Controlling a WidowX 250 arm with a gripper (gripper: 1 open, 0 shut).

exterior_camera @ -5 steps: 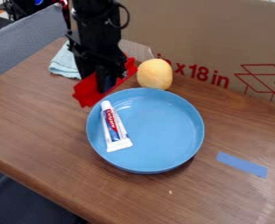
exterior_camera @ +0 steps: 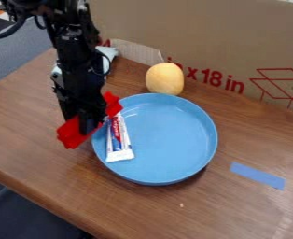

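Note:
My black gripper (exterior_camera: 90, 115) is low at the left rim of the blue plate (exterior_camera: 174, 138), shut on a red object (exterior_camera: 72, 133) that sticks out on both sides of its fingers. A Colgate toothpaste tube (exterior_camera: 120, 140) lies on the left part of the plate, just beside the gripper. A yellow oval object (exterior_camera: 164, 78) stands behind the plate.
A pale cloth (exterior_camera: 106, 55) lies at the back left, partly behind the arm. A cardboard box wall (exterior_camera: 236, 47) runs along the back. A blue tape strip (exterior_camera: 258, 175) is on the table at right. The front-left table is clear.
The gripper with the red object has moved down and left, toward the front, from behind the plate to beside its left rim.

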